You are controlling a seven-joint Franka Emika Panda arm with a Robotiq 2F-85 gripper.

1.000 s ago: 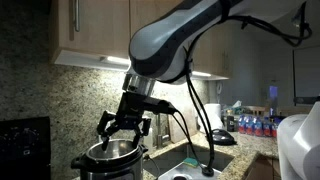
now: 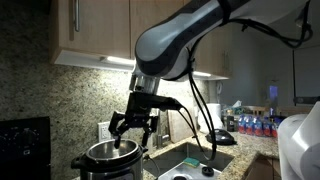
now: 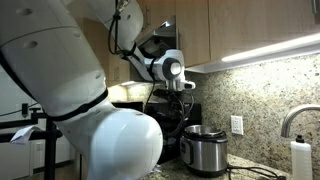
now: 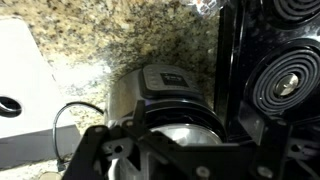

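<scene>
A silver-and-black electric cooker [image 3: 205, 152] stands upright on the counter. Its pale round top [image 2: 112, 150] shows in exterior view 1, and its front panel [image 4: 168, 80] faces the middle of the wrist view. My gripper [image 2: 132, 138] is open, pointing down above and close to the cooker. From the wrist, its dark fingers [image 4: 122, 135] are spread wide across the cooker's top, hiding part of it. I see nothing held between them, and no contact with the cooker is clear.
A stove with coil burners [image 4: 290, 82] lies beside the cooker. On the other side are a cord [image 4: 62, 125] and a sink. A white bottle [image 3: 301, 158] stands near the faucet [image 3: 290, 122]. Cabinets [image 2: 95, 25] hang overhead.
In exterior view 1 my gripper has shifted a little to the right and slightly tilted, with the arm's cable moving too. The cooker has stayed in place.
</scene>
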